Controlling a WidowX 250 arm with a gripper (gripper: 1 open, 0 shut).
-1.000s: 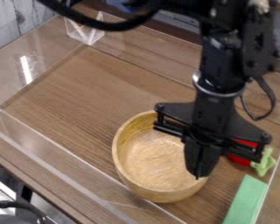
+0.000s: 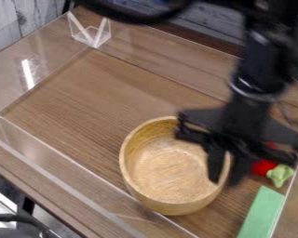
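My gripper (image 2: 226, 149), black and blurred, hangs over the right side of a light wooden bowl (image 2: 158, 172) on the wooden table; whether its fingers are open or shut is hard to tell. Just right of the gripper lies a red object with a pale green end (image 2: 278, 172), partly hidden behind it.
A green board (image 2: 261, 219) lies at the bottom right. A clear plastic holder (image 2: 89, 30) stands at the back left. The table's middle and left (image 2: 77, 93) are clear; cables show beyond its lower left edge.
The gripper was sharp about a second ago and is now blurred, having shifted slightly over the bowl's right side. The bowl and green board look unmoved.
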